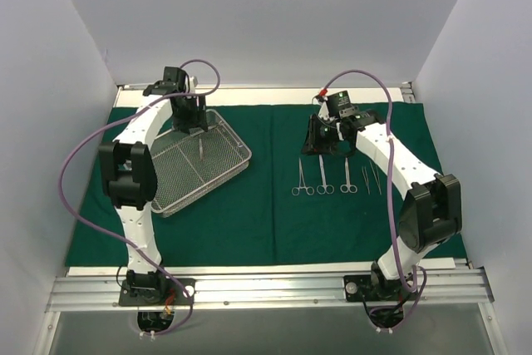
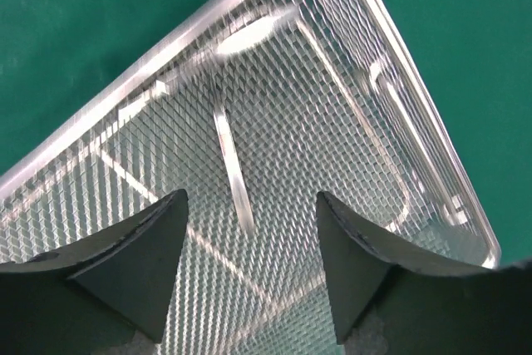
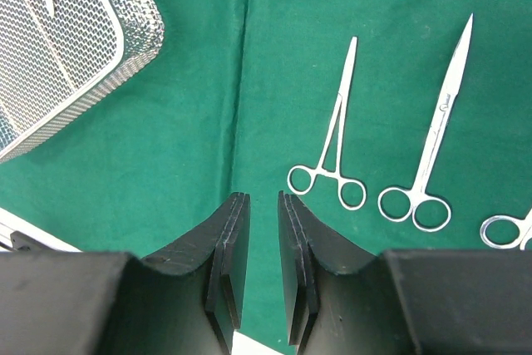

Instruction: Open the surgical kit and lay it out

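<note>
My left gripper is open above the wire mesh tray (image 1: 196, 189), nothing between its fingers; a slim handled instrument (image 2: 233, 162) lies below it, with further blurred pieces along the tray's sides. On the green cloth at right lie a clamp (image 3: 328, 171), long scissors (image 3: 440, 122), another ringed instrument (image 3: 502, 230), and several thin instruments (image 1: 366, 179). My right gripper hangs over the cloth near them, fingers close together with a narrow gap; nothing clearly shows between them.
The green cloth (image 1: 274, 230) is bare at the front and between tray and laid-out instruments. Pale walls bound both sides and back; white strips (image 1: 249, 270) run along the front edge.
</note>
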